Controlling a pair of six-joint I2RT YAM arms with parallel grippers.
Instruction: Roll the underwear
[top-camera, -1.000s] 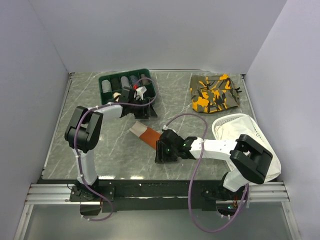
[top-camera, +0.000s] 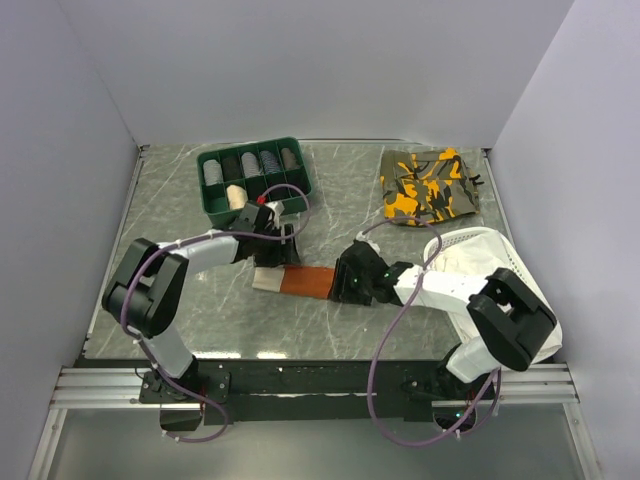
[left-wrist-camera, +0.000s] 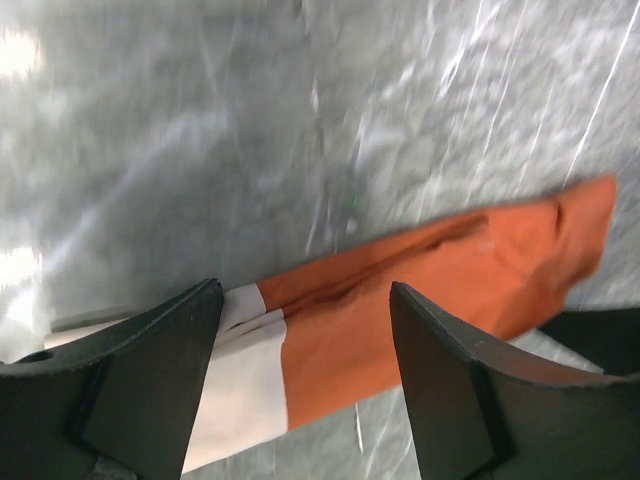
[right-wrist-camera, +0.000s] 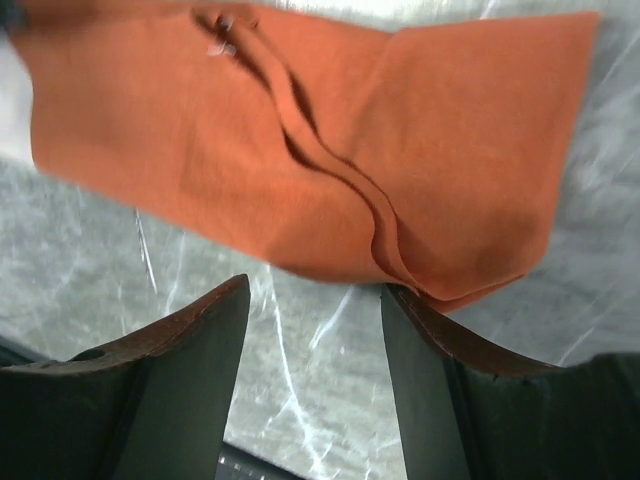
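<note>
The underwear (top-camera: 306, 281) lies on the table as a narrow folded strip, orange with a pale band at its left end, now nearly level from left to right. My left gripper (top-camera: 275, 259) is over the pale end; its fingers stand apart above the cloth in the left wrist view, where the pale band (left-wrist-camera: 245, 390) shows between them. At the orange end is my right gripper (top-camera: 345, 296), open. In the right wrist view the orange cloth (right-wrist-camera: 300, 180) lies mostly beyond the fingertips, its lower edge close to the right finger (right-wrist-camera: 430, 340).
A dark green divided box (top-camera: 210, 205) with several rolled items stands behind my left arm. To the right sits a white basket (top-camera: 540, 290) holding pale cloth (top-camera: 480, 255). A camouflage bundle (top-camera: 430, 187) lies at the back right. Clear table shows at the front left.
The underwear has turned from a diagonal to almost level. My left gripper has come down and forward onto its pale end. My right gripper has shifted a little right and back.
</note>
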